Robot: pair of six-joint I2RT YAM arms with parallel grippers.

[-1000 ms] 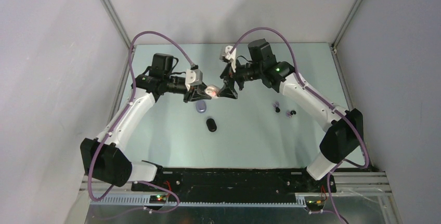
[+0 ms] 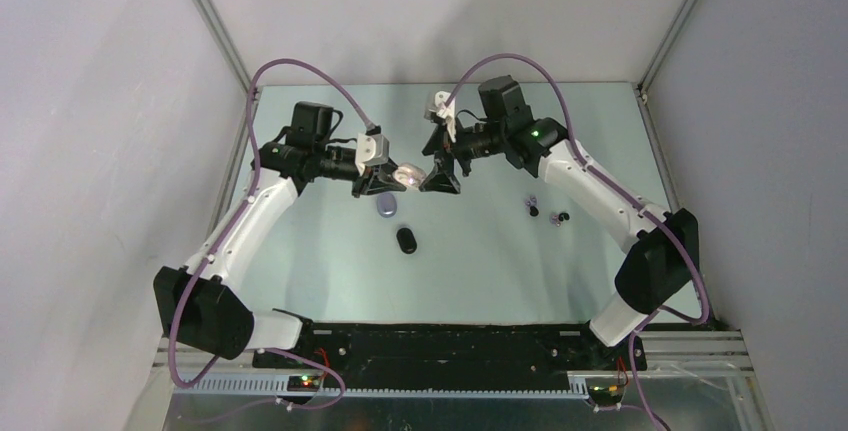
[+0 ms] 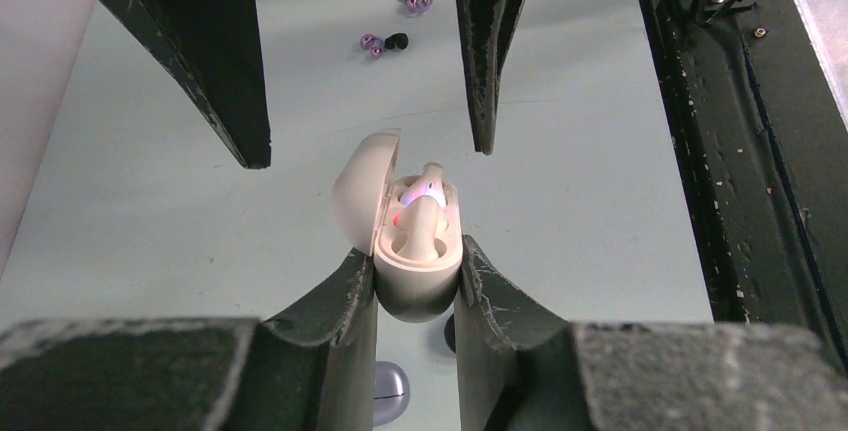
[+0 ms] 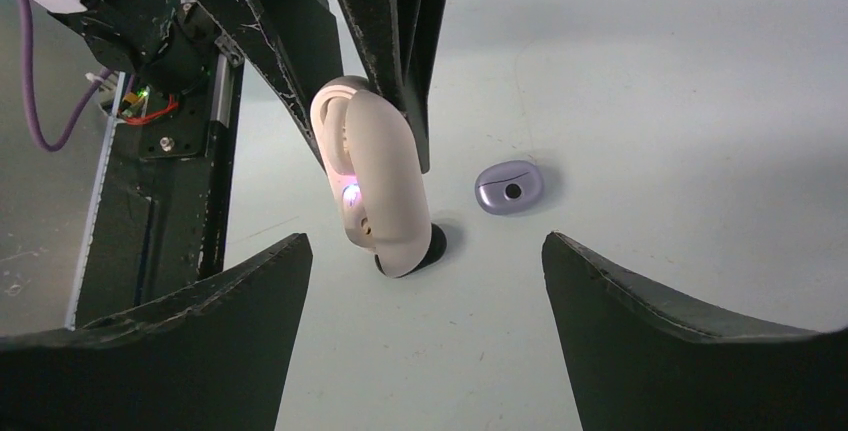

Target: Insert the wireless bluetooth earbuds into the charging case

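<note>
My left gripper is shut on the white charging case (image 2: 409,176), whose lid stands open. In the left wrist view two white earbuds (image 3: 424,213) sit in its wells, with coloured light showing. Whether both are fully seated I cannot tell. My right gripper (image 2: 440,173) hangs just beside the case, its fingers apart with nothing between them; in the right wrist view the case (image 4: 390,181) is seen beyond and between those fingertips.
A purple case (image 2: 387,205) and a black case (image 2: 406,240) lie on the table below. Loose purple and black earbuds (image 2: 560,219) lie to the right. The table's front half is mostly clear.
My right gripper has shifted very slightly toward the front of the table. My left gripper and the white case stay in about the same place.
</note>
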